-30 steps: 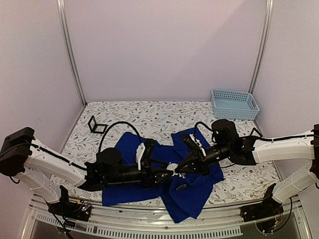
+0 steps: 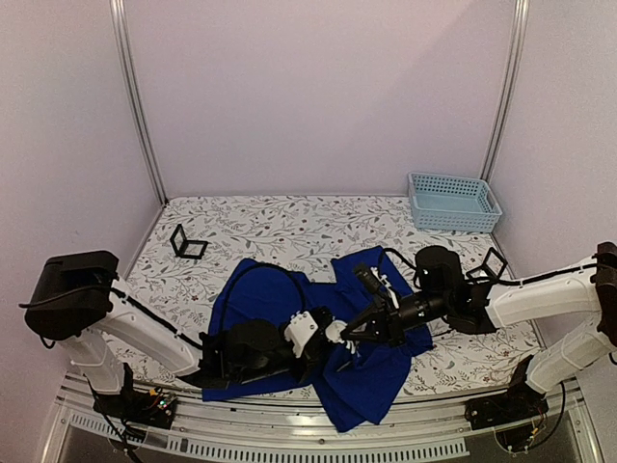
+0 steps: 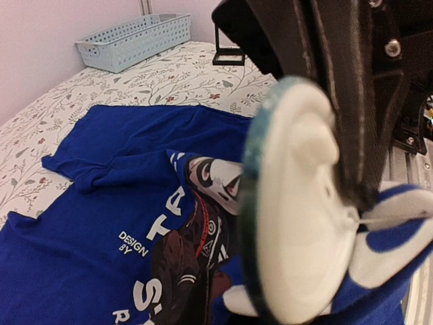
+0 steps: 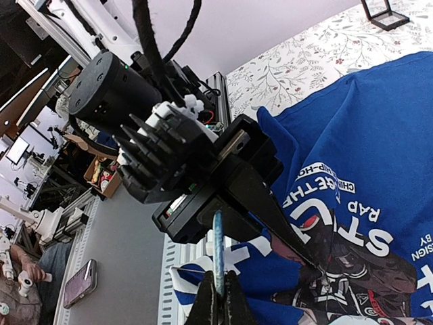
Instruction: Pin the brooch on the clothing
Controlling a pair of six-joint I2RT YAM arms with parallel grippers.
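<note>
The brooch shows its white back and teal rim close up in the left wrist view; the right wrist view has it edge-on. My right gripper is shut on its lower edge. A thin pin sticks out from the brooch toward a fold of the blue printed shirt. Whether the pin passes through the cloth cannot be told. My left gripper is shut beside the brooch, over the shirt's print, and nothing shows between its fingers. From above, both arms partly cover the brooch.
A light blue basket stands at the back right, and a small black stand at the back left. Free patterned tabletop lies behind the shirt. Both grippers are very close together at the front.
My left gripper came forward to the right. The right arm has shifted slightly toward the front.
</note>
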